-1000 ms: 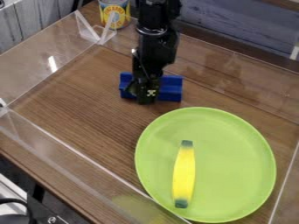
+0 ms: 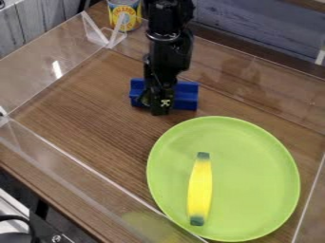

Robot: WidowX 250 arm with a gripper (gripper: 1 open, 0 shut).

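My black gripper (image 2: 160,95) is lowered over a blue block (image 2: 185,96) in the upper middle of the camera view, its fingers down at the block and hiding its middle. Whether they are closed on it I cannot tell. A large green plate (image 2: 250,178) fills the lower right, holding a yellow banana-like object (image 2: 200,188) with darker ends, lying lengthwise.
A can (image 2: 124,15) stands at the back left. Clear plastic side panels border the wooden surface (image 2: 89,123), whose middle left is bare. A blue-grey wall runs along the back. A dark cable lies at the lower-left corner.
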